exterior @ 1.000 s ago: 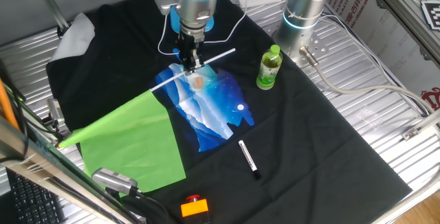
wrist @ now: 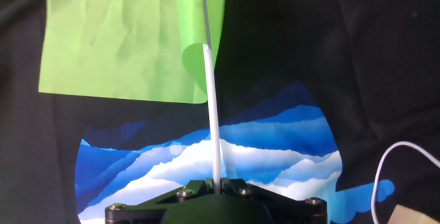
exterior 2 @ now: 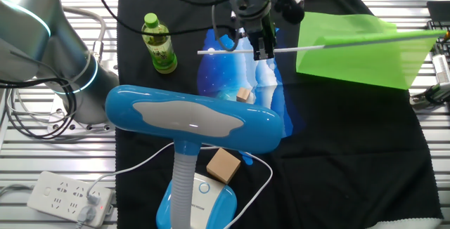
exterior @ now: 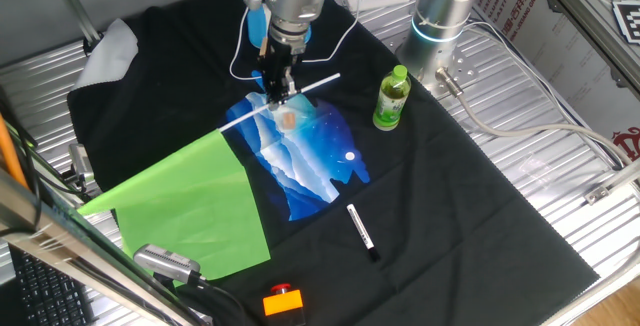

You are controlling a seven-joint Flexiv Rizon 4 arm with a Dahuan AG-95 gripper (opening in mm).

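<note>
A green flag point(exterior: 200, 206) on a thin white pole point(exterior: 322, 82) stretches across the black cloth. In the wrist view the pole point(wrist: 213, 114) runs straight away from between my fingertips to the green flag, which is rolled around its far part. My gripper point(exterior: 277, 103) is shut on the bare part of the pole, above the blue-and-white picture point(exterior: 300, 156). From the other side, the gripper point(exterior 2: 264, 52) shows the pole sticking out on both sides of its fingers. How far the pole is off the cloth I cannot tell.
A green-capped bottle point(exterior: 391, 98) stands near the pole's free end. A marker point(exterior: 362, 231) lies on the cloth. Wooden blocks point(exterior 2: 223, 165) and a blue lamp point(exterior 2: 197, 120) are on the lamp side. The cloth's front right point(exterior: 470, 236) is clear.
My arm's upper part has shifted slightly right in exterior view 1, while the fingers stay nearly in place. The flag's far tip has moved a little left.
</note>
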